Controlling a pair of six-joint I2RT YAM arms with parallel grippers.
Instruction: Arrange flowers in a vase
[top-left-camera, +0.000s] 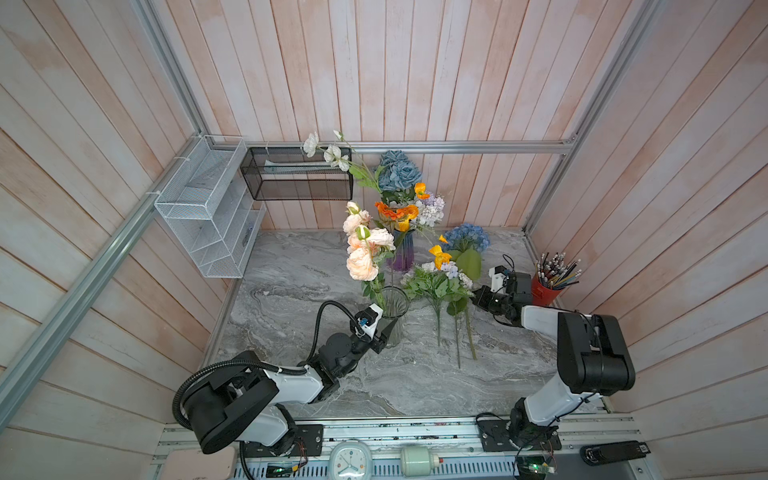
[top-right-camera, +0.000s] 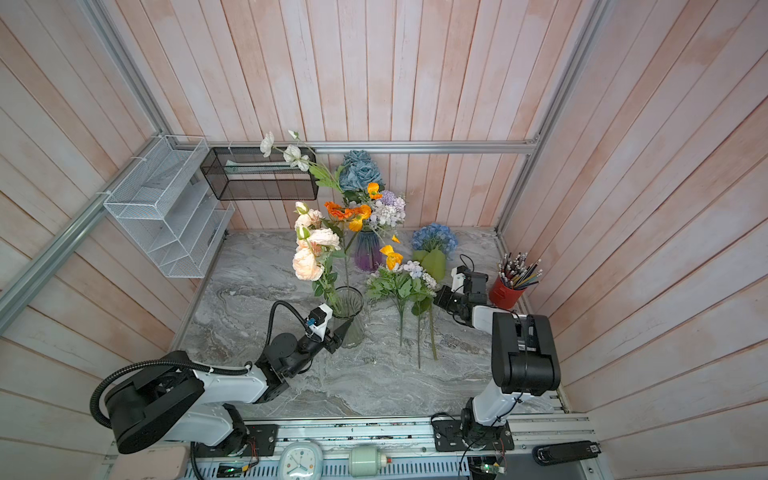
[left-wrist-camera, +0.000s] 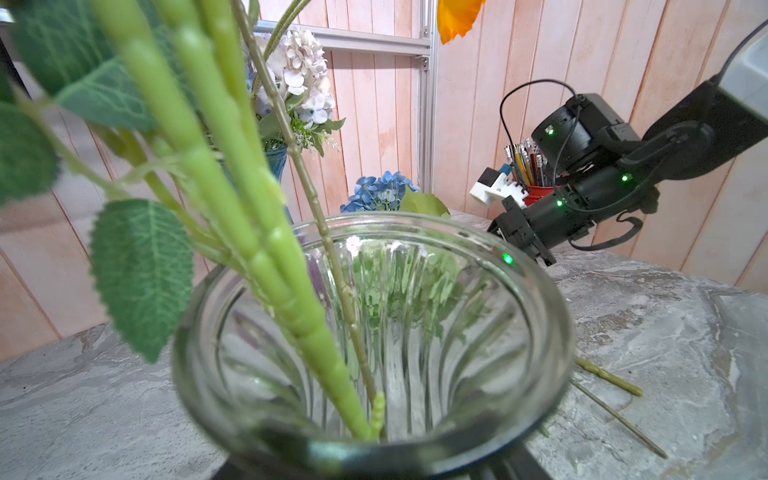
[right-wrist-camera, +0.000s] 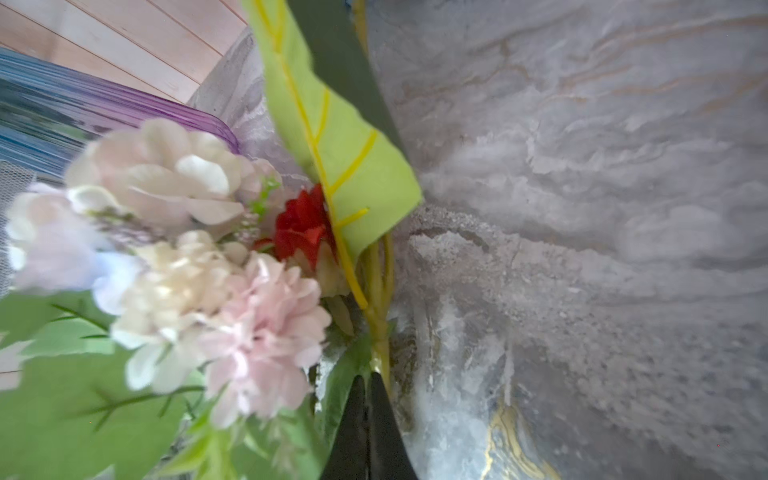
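Note:
A clear ribbed glass vase (left-wrist-camera: 216, 384) stands on the table, and my left gripper (top-left-camera: 385, 331) is shut on it; the left wrist view shows dark finger parts low on both sides. Thick green stems (left-wrist-camera: 296, 320) of the peach flowers (top-left-camera: 362, 262) reach down inside, along with a thinner stem (left-wrist-camera: 324, 232). My right gripper is shut, tips together, nothing visibly between them. Its tips are beside a stem (right-wrist-camera: 377, 332) below a large leaf (right-wrist-camera: 352, 168). Pale pink blooms (right-wrist-camera: 264, 328) and a blue hydrangea (top-left-camera: 467, 237) lie on the table, with a yellow flower hanging above them.
Behind stands a purple vase (top-left-camera: 402, 253) filled with blue, white and lilac flowers. A red pencil cup (top-left-camera: 545, 294) is just right of my right arm. White mesh shelves (top-left-camera: 209, 212) and a black wire basket (top-left-camera: 296, 188) line the back left. At the table's front edge are a white clock and a pale green canister.

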